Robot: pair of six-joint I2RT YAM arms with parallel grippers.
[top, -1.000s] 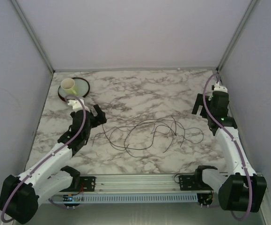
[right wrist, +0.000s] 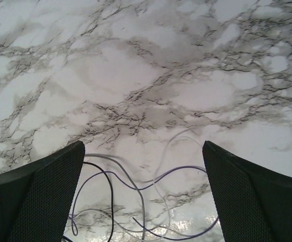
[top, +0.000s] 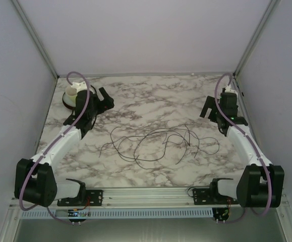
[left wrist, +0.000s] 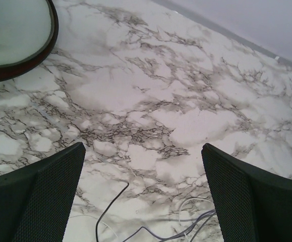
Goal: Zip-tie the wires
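A loose tangle of wires (top: 158, 130) is spread over the front middle of the table, some black (right wrist: 112, 201), some purplish (right wrist: 186, 167), grey or whitish. Above the left part of the table, beside the plate, my left gripper (top: 106, 101) is open and empty. A faint pale strip (left wrist: 50, 119), perhaps a clear zip tie, lies on the marble in the left wrist view. My right gripper (top: 206, 115) stands open over the right side, behind the wires, its fingers (right wrist: 40, 196) apart with nothing held. Wires show below and between both grippers' fingers in the wrist views.
At the back left, partly behind the left arm, a dark-rimmed plate (left wrist: 24, 38) carries a pale yellow-green mug (top: 71, 93). Pale walls (top: 146, 35) enclose the back and sides. The back middle of the marble table (top: 151, 96) is bare.
My left gripper has moved toward the back, now covering part of the plate and mug. My right gripper has shifted slightly left and back. The wires lie unchanged.
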